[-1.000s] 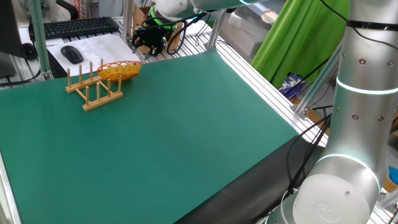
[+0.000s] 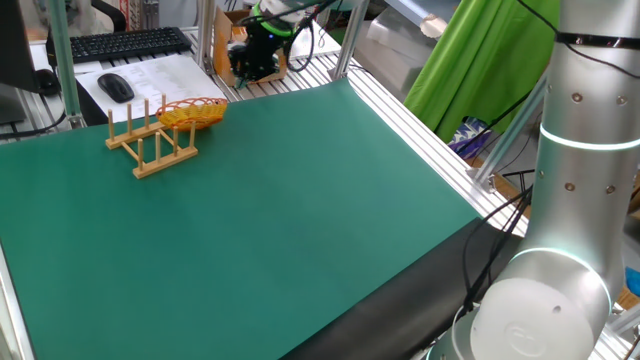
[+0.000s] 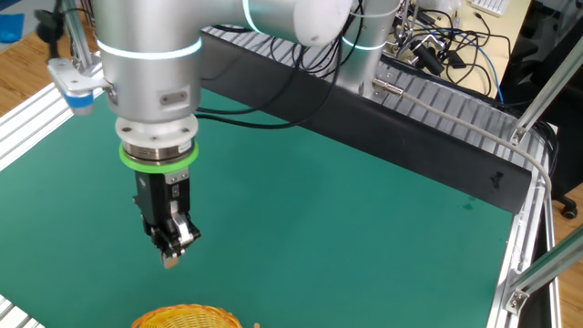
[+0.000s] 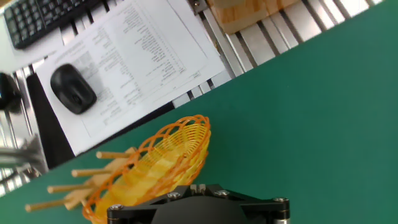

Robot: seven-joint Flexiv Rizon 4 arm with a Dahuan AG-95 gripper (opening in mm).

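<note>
A yellow woven basket with an orange lattice rim [image 2: 192, 113] rests tilted at the right end of a wooden peg rack [image 2: 166, 160], at the back left of the green mat. From above in the wrist view, the basket [image 4: 163, 163] leans beside the rack's pegs [image 4: 93, 172]; its lower end is partly covered by my gripper. In exterior view 2 only the basket's upper edge [image 3: 187, 316] shows. My gripper [image 3: 170, 261] hangs above the mat, apart from the basket, its fingertips together with nothing visible between them.
Papers [image 4: 134, 62], a black mouse [image 4: 73, 88] and a keyboard [image 2: 118, 46] lie beyond the mat's back edge. A wooden box [image 4: 249, 12] stands behind the metal slats. Most of the green mat [image 2: 270, 220] is bare.
In exterior view 1 my gripper has shifted slightly right and the arm has risen a little. The basket and rack have stayed in place.
</note>
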